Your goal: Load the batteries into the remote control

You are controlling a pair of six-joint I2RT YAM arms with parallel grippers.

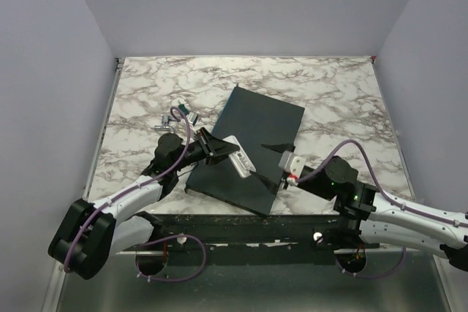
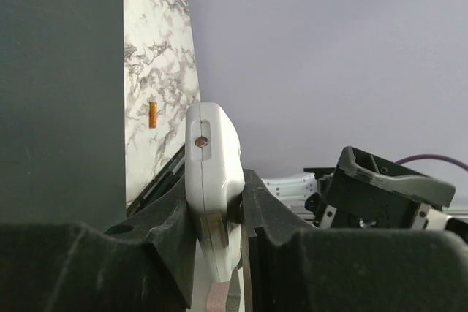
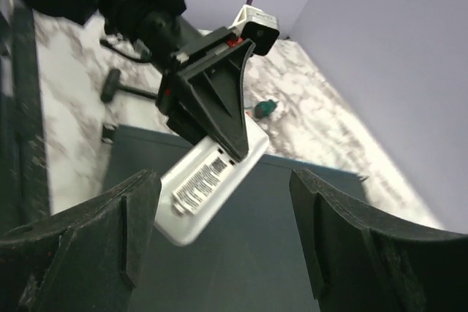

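A white remote [image 1: 241, 161] is held by my left gripper [image 1: 217, 150] over the dark mat; in the left wrist view the remote [image 2: 212, 173] stands end-on between the fingers. Its battery compartment [image 3: 201, 183] faces the right wrist camera, but I cannot tell clearly what lies inside. My right gripper is open just right of the remote, nothing between its fingers. An orange battery [image 2: 153, 115] lies on the marble beside the mat.
The dark mat [image 1: 256, 118] covers the middle of the table. Small tools and a green-handled item [image 3: 265, 108] lie at the left behind my left arm. Marble is clear at the back and right.
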